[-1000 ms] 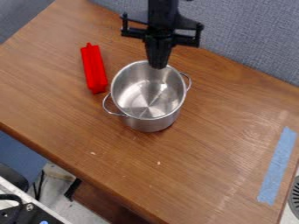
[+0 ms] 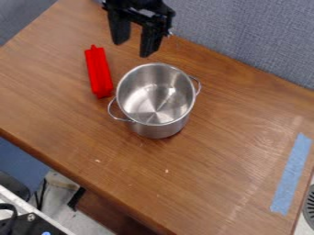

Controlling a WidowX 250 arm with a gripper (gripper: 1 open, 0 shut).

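A black gripper (image 2: 136, 35) hangs at the top of the view, above and left of the steel pot; whether it is open or shut is hard to tell. The pot (image 2: 154, 101) has wire side handles and stands on the wooden table (image 2: 208, 174), its inside looking empty. A red elongated object (image 2: 98, 72) lies just left of the pot.
A strip of blue tape (image 2: 289, 173) lies on the right of the table. A grey padded wall (image 2: 258, 37) runs along the back. The table's front left edge borders metal parts and cables. The right and front of the table are mostly clear.
The gripper has moved from over the pot's back part up and to the left, and is turned differently. The pot and red object have not visibly moved.
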